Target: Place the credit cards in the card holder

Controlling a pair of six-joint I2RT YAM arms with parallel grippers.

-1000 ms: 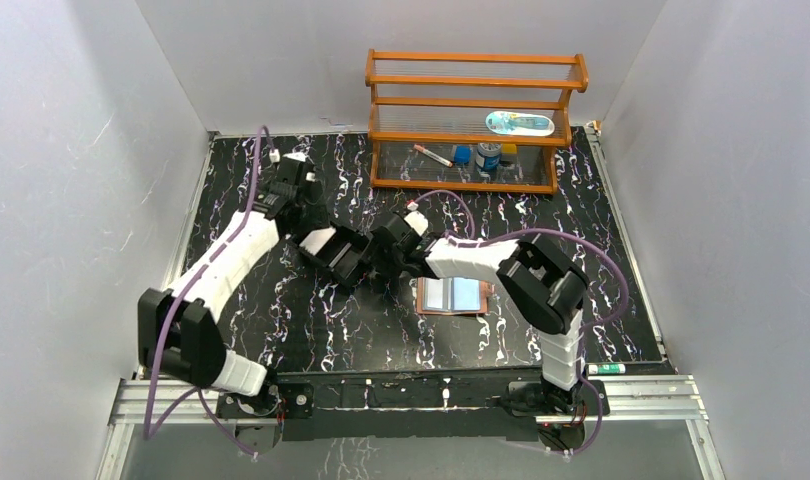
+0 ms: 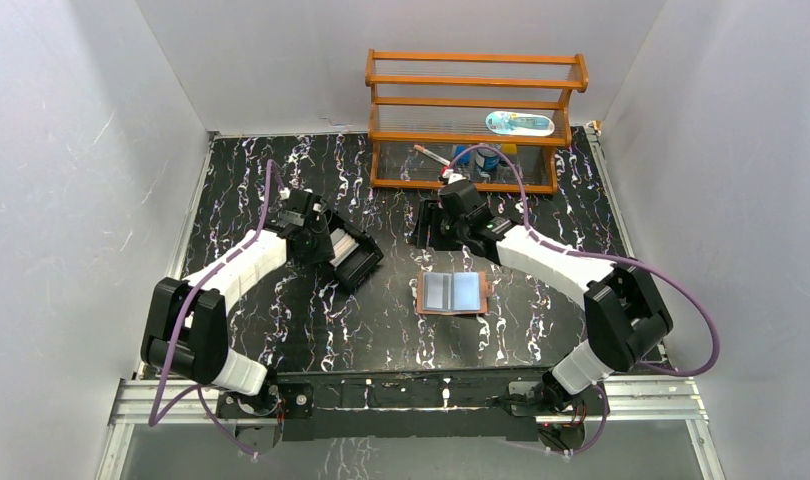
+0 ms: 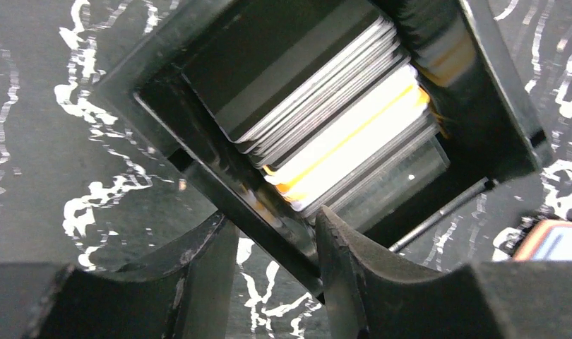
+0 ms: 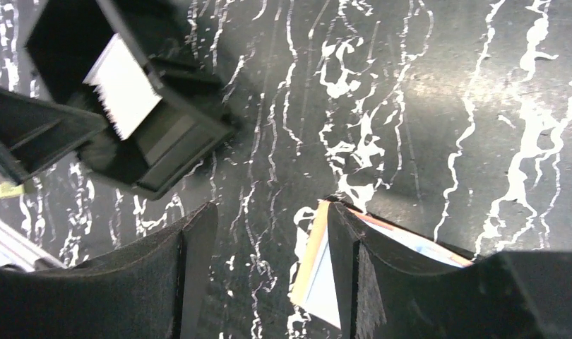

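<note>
White and grey cards, one edged in yellow (image 3: 350, 138), stand in a row in the black box (image 3: 163, 134) on the left of the table. My left gripper is part open at the box's near wall. That wall passes between its fingertips, and I see no card between them. The brown card holder (image 2: 419, 296) lies spread at the table's middle, clear sleeves (image 2: 465, 291) showing. My right gripper hangs above the table behind the holder, part open and empty.
A wooden rack (image 2: 471, 139) stands at the back, with a blue toothbrush pack (image 2: 519, 123), a marker (image 2: 431, 155) and small jars on it. Bare marbled table (image 2: 381, 335) lies in front of the box and left of the holder.
My right gripper has moved right, away from the box, and back toward the rack. My left gripper has come forward to the box, which has shifted slightly right and turned.
</note>
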